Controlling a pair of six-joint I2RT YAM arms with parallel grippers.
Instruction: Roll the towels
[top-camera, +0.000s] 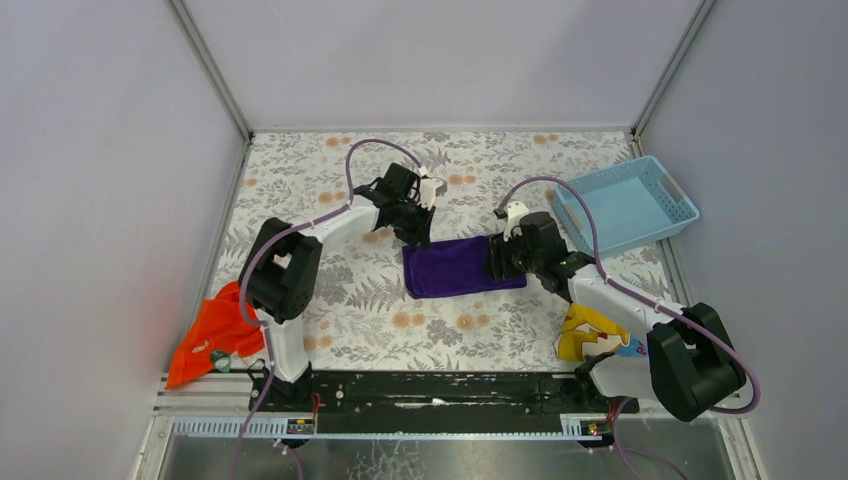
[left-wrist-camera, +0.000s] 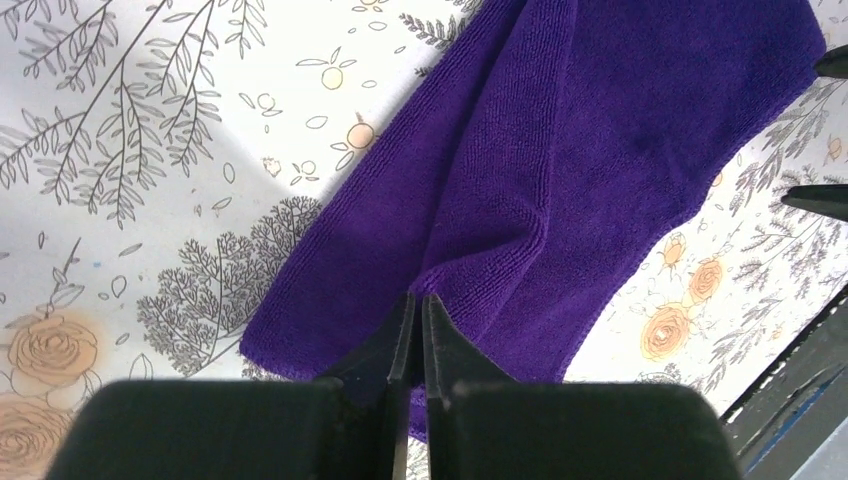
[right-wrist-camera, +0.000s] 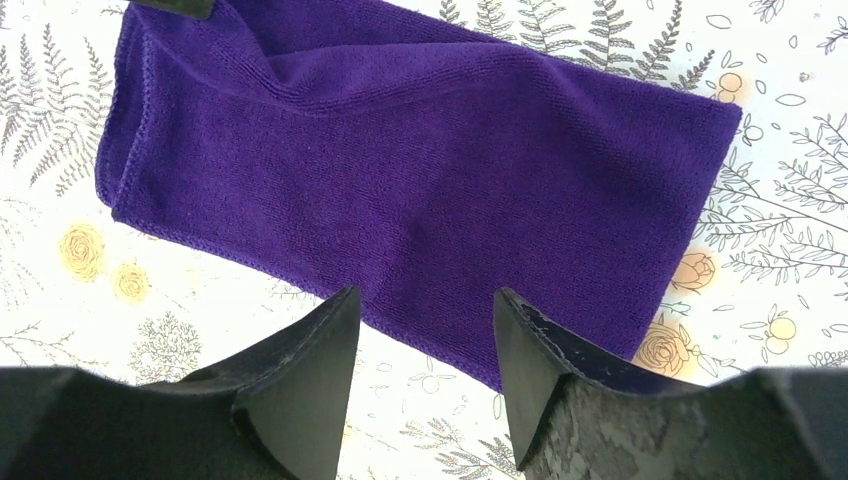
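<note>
A purple towel (top-camera: 450, 268) lies spread in the middle of the table, creased and folded along its far and left edges, as the right wrist view (right-wrist-camera: 420, 200) shows. My left gripper is shut at the towel's far left part, its tips on a raised fold; whether cloth is between them is unclear. My right gripper hangs open over the towel's right part, empty between its fingers.
A light blue basket (top-camera: 625, 205) stands at the back right. An orange cloth (top-camera: 205, 340) lies at the front left, a yellow cloth (top-camera: 585, 330) at the front right. The table (top-camera: 300, 170) behind is otherwise clear.
</note>
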